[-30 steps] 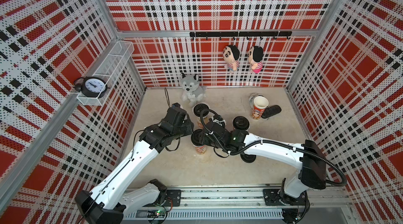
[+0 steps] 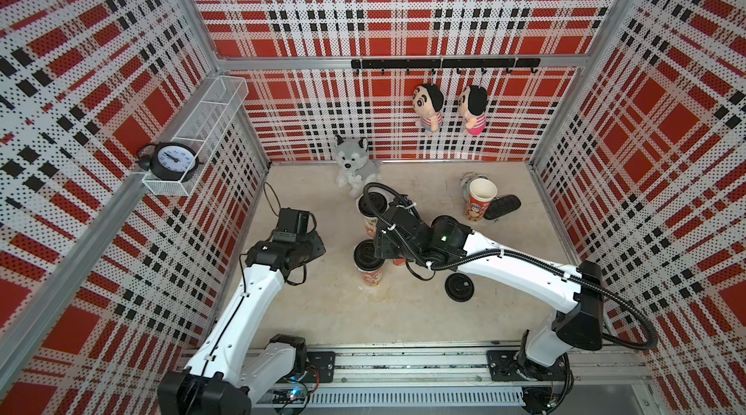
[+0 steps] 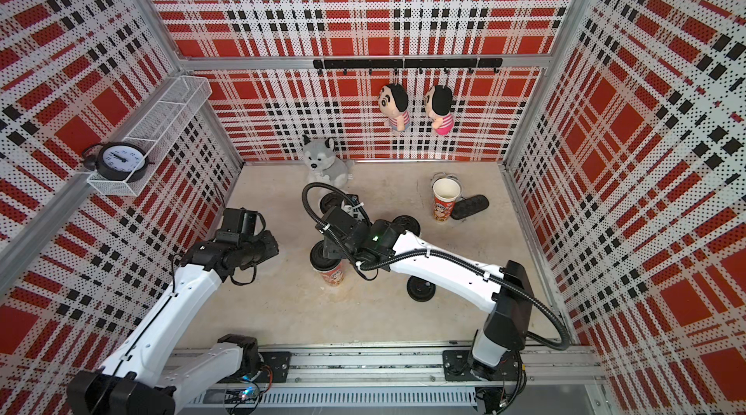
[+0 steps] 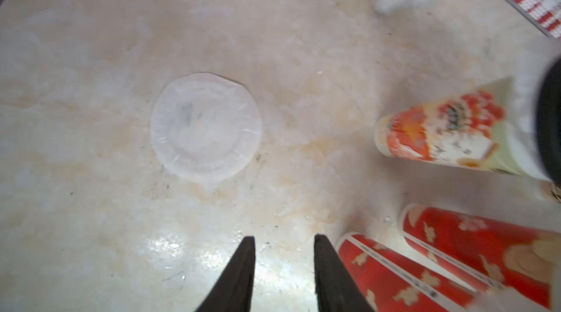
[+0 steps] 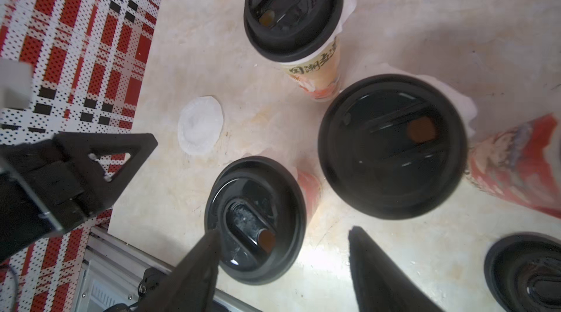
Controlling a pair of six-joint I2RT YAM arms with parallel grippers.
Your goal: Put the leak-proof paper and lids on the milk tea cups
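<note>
A round white paper (image 4: 205, 128) lies on the table at the left, seen in both wrist views (image 5: 200, 125). My left gripper hangs open over that side, nothing between its fingers. My right gripper is open above three cups with black lids: a rear cup (image 5: 292, 8), a middle one (image 5: 391, 142) and a front one (image 5: 254, 218). White paper edges show beneath the lids. Nothing shows in the right fingers.
An uncovered cup (image 2: 480, 201) stands back right beside a dark oblong object (image 2: 503, 207). A loose lid (image 2: 458, 288) lies right of the cups, a plush dog (image 2: 353, 166) at the back. The left front is clear.
My left arm has moved leftward, away from the cups. My right gripper has shifted slightly up and toward the back.
</note>
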